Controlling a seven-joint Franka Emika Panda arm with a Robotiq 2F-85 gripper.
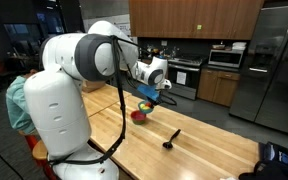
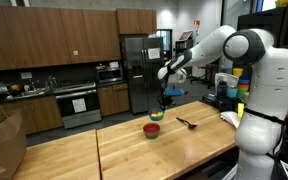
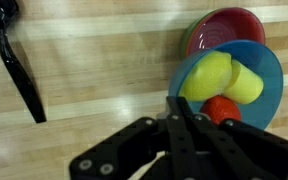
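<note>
Shut on the thin rim of a blue bowl point(image 3: 272, 92), my gripper reaches in from the bottom of the wrist view. Inside the bowl are a yellow piece point(image 3: 212, 75), a paler yellow piece point(image 3: 247, 84) and a red piece point(image 3: 220, 108). A red bowl point(image 3: 234, 22) lies partly hidden beneath the blue one. In exterior view 2 the blue bowl point(image 2: 156, 116) hangs above the red bowl point(image 2: 151, 131), apart from it. Exterior view 1 shows the blue bowl point(image 1: 147, 105) up and to the right of the red bowl point(image 1: 138, 117).
A black utensil point(image 3: 16, 70) lies on the wooden table point(image 1: 204, 150), clear of the bowls. Much of the tabletop around it is bare. A person point(image 1: 152, 73) sits near the arm, at the left of exterior view 1.
</note>
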